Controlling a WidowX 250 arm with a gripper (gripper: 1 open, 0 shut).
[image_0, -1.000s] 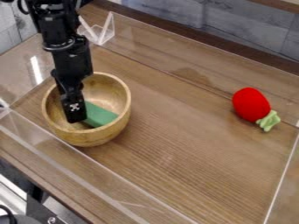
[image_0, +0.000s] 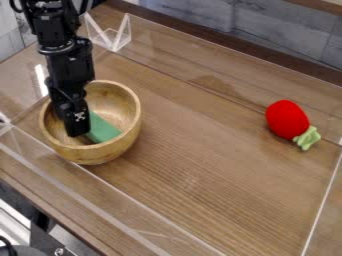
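A wooden bowl (image_0: 118, 149) sits at the left of the table, holding a green block (image_0: 102, 129). My black gripper (image_0: 78, 123) reaches down from the top left into the bowl, beside the green block at its left. The fingertips are dark and partly lost against the bowl's interior; nothing is clearly held.
A red object with a green end (image_0: 287, 120) lies at the right of the table (image_0: 214, 200). The middle and front right of the table are clear. Some white pieces show at the left edge near the bowl.
My gripper has shifted a little left along with the bowl, and the green block is now further left too.
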